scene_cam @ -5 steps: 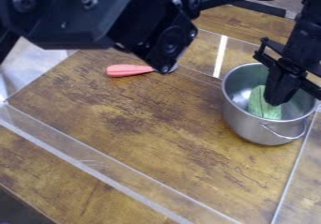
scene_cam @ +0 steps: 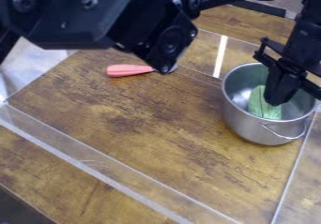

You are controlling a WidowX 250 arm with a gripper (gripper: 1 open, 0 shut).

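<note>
A steel pot (scene_cam: 245, 125) with a wire handle stands on the right side of the wooden table. Inside it lies a green object (scene_cam: 261, 104), partly hidden. My black gripper (scene_cam: 276, 95) reaches down into the pot from the upper right, over the green object. Its fingertips are shut, and whether anything thin is between them cannot be made out.
A pink utensil (scene_cam: 130, 70) lies at the back left, partly under the dark arm overhead. The middle and front left of the table are clear. Clear strips border the work area.
</note>
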